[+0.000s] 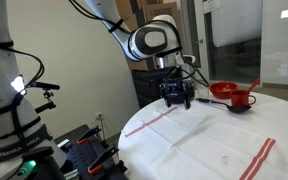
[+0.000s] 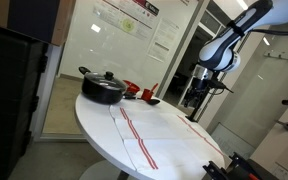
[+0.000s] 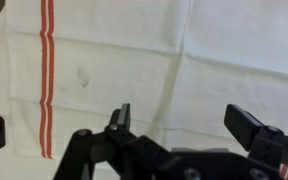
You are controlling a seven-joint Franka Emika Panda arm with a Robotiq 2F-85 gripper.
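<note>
A white towel with red stripes (image 1: 209,140) lies spread over the round white table, with fold creases showing. From above, the wrist view shows the towel (image 3: 119,75) filling most of the picture, with a red stripe near each side. My gripper stands open over the cloth, its two black fingers wide apart and nothing between them. In exterior view 1 the gripper (image 1: 177,101) hangs over the far part of the towel, partly in front of the black pot. Whether its fingertips touch the cloth cannot be told.
A lidded black pot (image 2: 102,88) stands on the table beyond the towel. Near it are a red bowl (image 1: 224,90), a red mug (image 1: 242,99) and a dark ladle (image 1: 216,101). Bare table (image 1: 284,108) shows at the far right.
</note>
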